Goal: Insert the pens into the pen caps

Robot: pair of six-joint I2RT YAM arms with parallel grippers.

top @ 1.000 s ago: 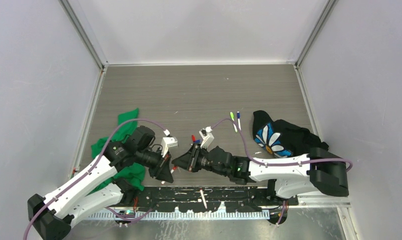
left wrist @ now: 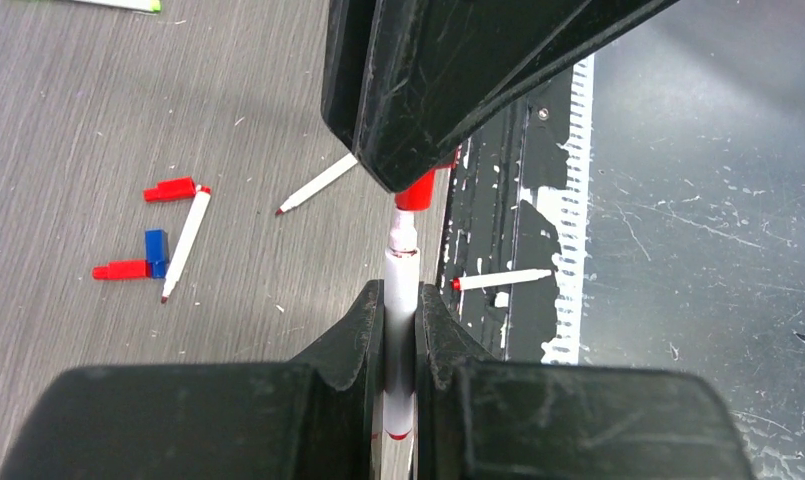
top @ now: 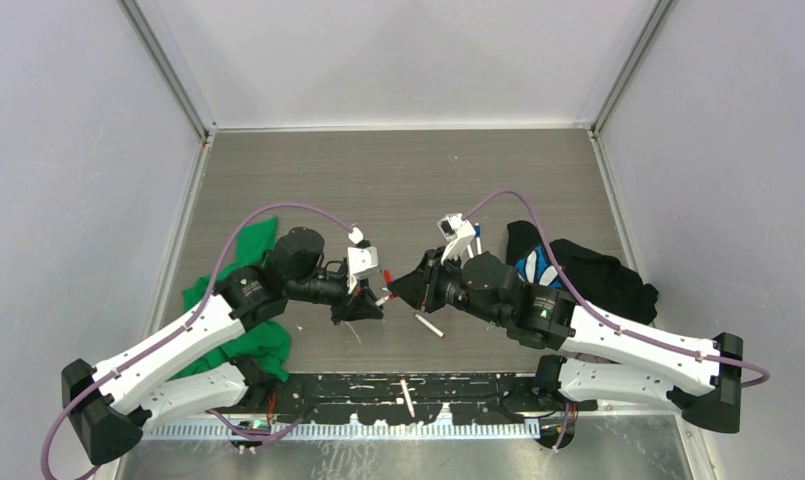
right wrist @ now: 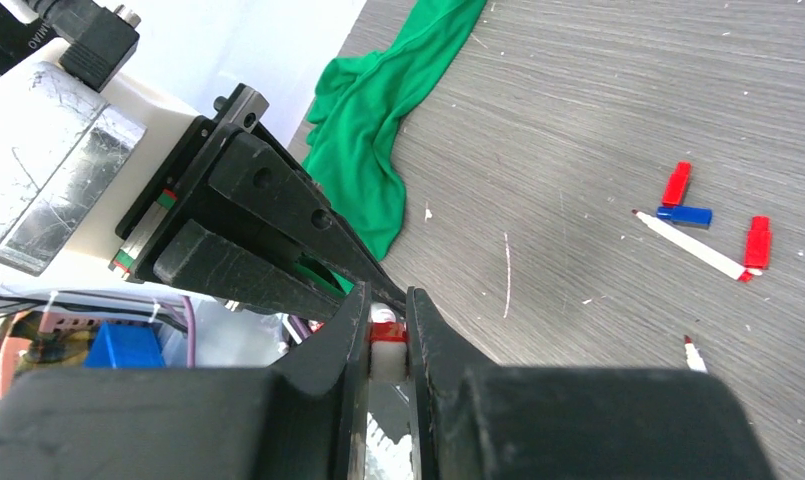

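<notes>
My left gripper is shut on a white pen [left wrist: 401, 375], which points toward a red cap [left wrist: 415, 192] at my right gripper [top: 396, 290]. The pen's tip end is at the cap's mouth; how far inside is unclear. In the right wrist view my right gripper's fingers [right wrist: 318, 420] frame the white-and-red pair, and they grip the cap. Loose white pens [left wrist: 186, 240] and red caps [left wrist: 123, 270] lie on the table, with a blue cap [left wrist: 156, 252] among them.
A green cloth [top: 263, 340] lies left, a black cloth [top: 603, 280] right. Another white pen [left wrist: 503, 280] lies on the front rail. The back of the table is clear.
Over the last second both grippers moved up and rightward in the top view, carrying the pen and cap, with the right arm swinging most.
</notes>
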